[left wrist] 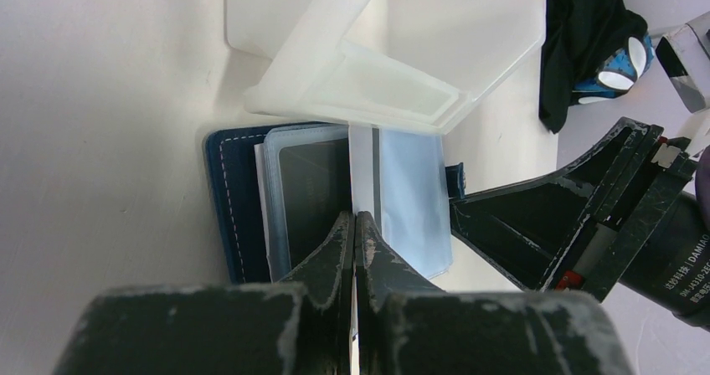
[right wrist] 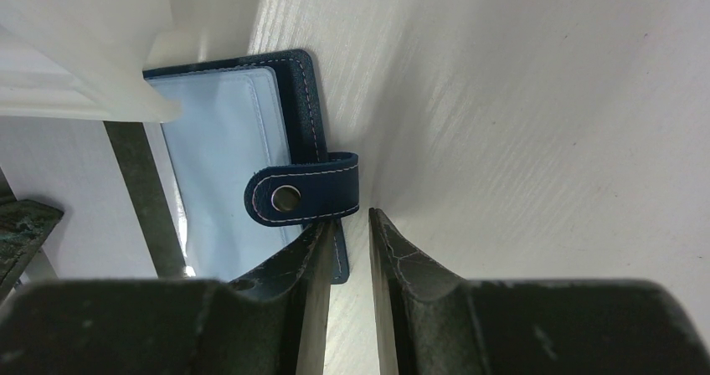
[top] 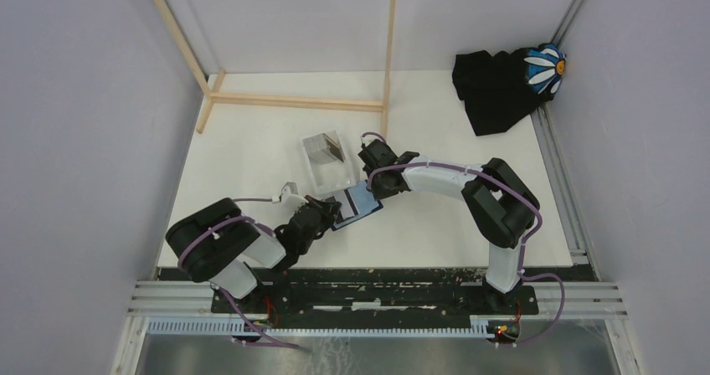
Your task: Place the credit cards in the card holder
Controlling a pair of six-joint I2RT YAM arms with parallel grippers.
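In the left wrist view a pale credit card [left wrist: 362, 166] with a dark stripe stands nearly edge-on. My left gripper is shut on its near edge. The card's far side runs into the clear bluish sleeve [left wrist: 414, 199] of the open card holder. The holder's navy cover [left wrist: 228, 199] lies flat on the table. In the right wrist view, my right gripper is shut on the holder's right edge, just below its snap strap [right wrist: 318, 195]; the fingers stay a little apart. The card [right wrist: 71, 182] shows broadside here, left of the sleeve.
A translucent white bin [top: 311, 170] stands right behind the holder, its wall overlapping the holder's back edge in both wrist views. Wooden bars [top: 293, 101] lie at the back. A black cloth [top: 490, 95] is at the back right. The table's left and right sides are clear.
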